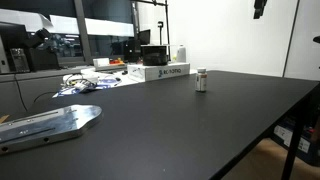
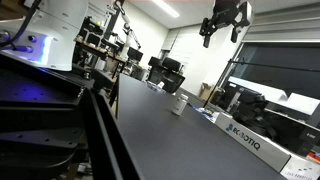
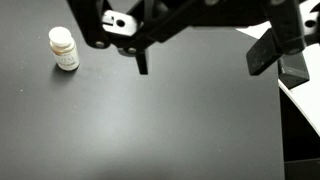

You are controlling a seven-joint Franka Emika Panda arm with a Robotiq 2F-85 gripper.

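Note:
A small white-capped bottle stands upright on the dark table: the bottle [image 1: 201, 80] is right of centre in exterior view 1. In exterior view 2 the same bottle [image 2: 180, 104] is near the middle. The wrist view has the bottle [image 3: 65, 56] at upper left, outside the fingers and apart from them. My gripper is open, its two dark fingers wide apart with only bare table seen between them. High above the table, the gripper [image 2: 220, 41] hangs at the top of exterior view 2; only a dark bit of it shows at the top of exterior view 1.
A white Robotiq box [image 2: 253, 142] lies along the table side. Exterior view 1 also shows a light grey metal-looking object [image 1: 48, 129] at the left edge and a white spray bottle [image 1: 181, 54] behind. Most of the dark tabletop [image 1: 165, 125] is clear.

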